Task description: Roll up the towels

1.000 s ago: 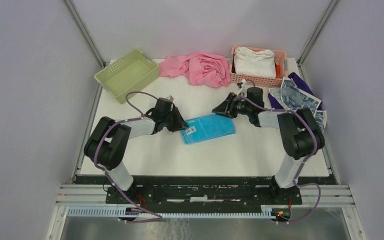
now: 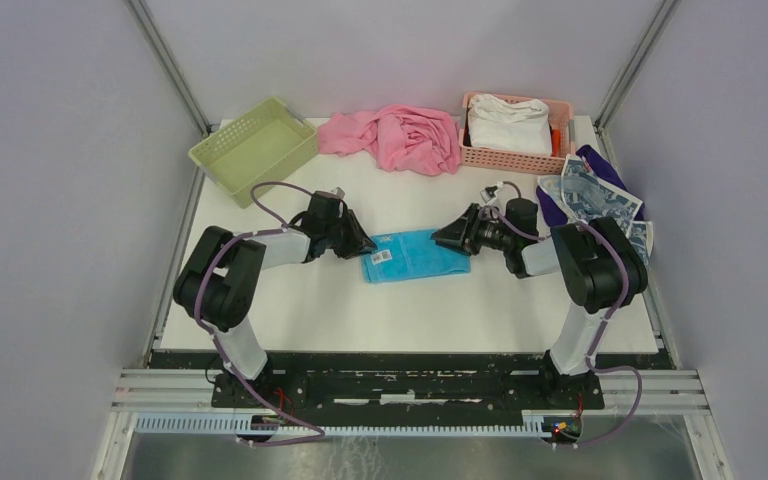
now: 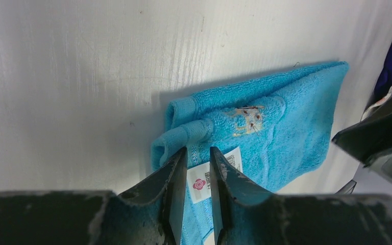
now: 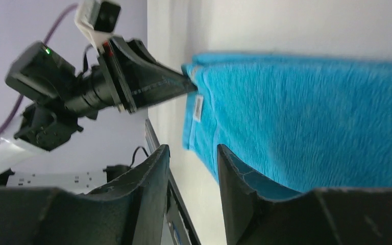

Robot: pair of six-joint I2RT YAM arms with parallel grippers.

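A blue towel [image 2: 415,258] lies folded into a flat bundle at mid-table, with a white label [image 3: 200,182] near its left end. At that left end my left gripper is shut on the towel, fingers at the folded edge. My right gripper [image 2: 438,240] hovers over the towel's right end. Its fingers [image 4: 153,171] stand apart, and I see no cloth gripped between them. The towel [image 4: 286,117] stretches beyond those fingertips in the right wrist view; the top view hides part of its right end under the gripper.
Behind lie an empty green basket [image 2: 222,152], a crumpled pink towel [image 2: 410,135] and a pink basket [image 2: 515,160] holding white cloth [image 2: 505,125]. Patterned cloths [image 2: 600,195] are heaped on the right. The front of the table [image 2: 400,325] is bare.
The right gripper has shifted right and toward the front over the towel's right end. The towel has straightened slightly. My left gripper has barely moved.
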